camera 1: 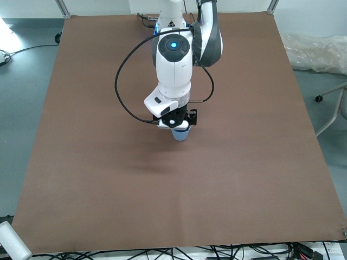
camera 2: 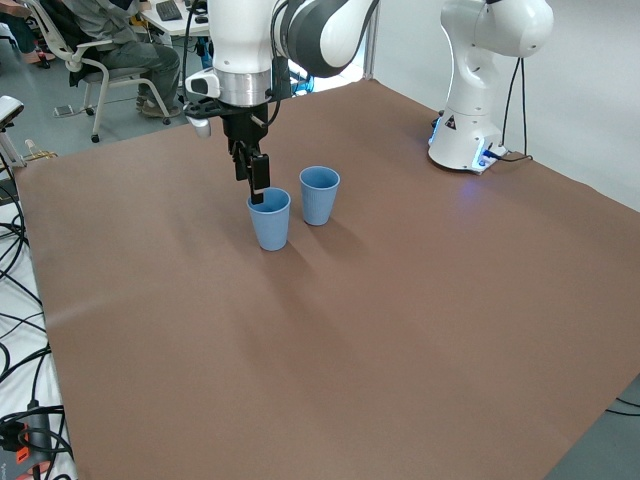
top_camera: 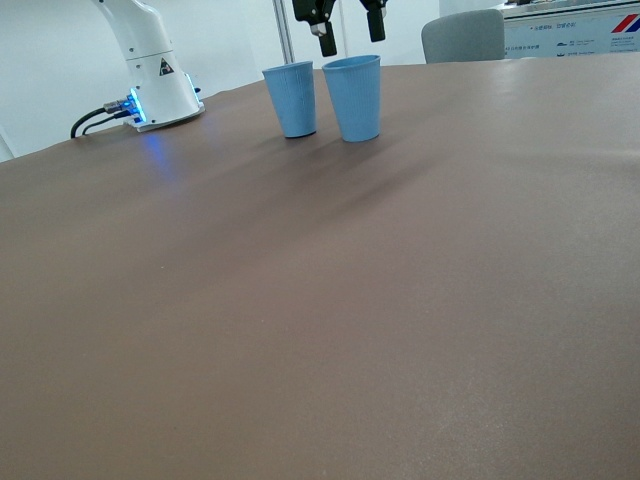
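Two blue cups stand on the brown table: the front cup (top_camera: 352, 100) (camera 2: 269, 222) and the other cup (top_camera: 291, 101) (camera 2: 318, 195) beside it. My gripper (top_camera: 349, 38) (camera 2: 253, 188) points down above the front cup, its two black fingers apart in the top view, with nothing seen between them. In the left view the arm hides the gripper and most of the cups; only part of a blue cup (camera 1: 180, 134) shows below it.
My own white arm (camera 2: 470, 90) stands on the table beside the cups in the right view. The rest of the brown table (camera 1: 179, 200) is clear. Cables lie along its edge.
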